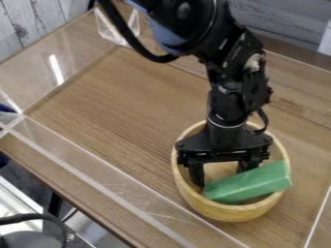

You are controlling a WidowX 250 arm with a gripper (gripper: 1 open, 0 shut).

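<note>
A tan round bowl [210,202] sits on the wooden table at the lower right. A green rectangular block [253,182] lies tilted inside it, toward the right side. My black gripper [220,167] reaches down from the top into the bowl, its fingers behind and left of the green object. Whether it is open or shut, and whether it grips the bowl or anything inside, I cannot tell.
Bare wooden table [110,116] extends to the left, with clear panels along its edges. A small clear plastic item stands at the back left. A white plank wall borders the back.
</note>
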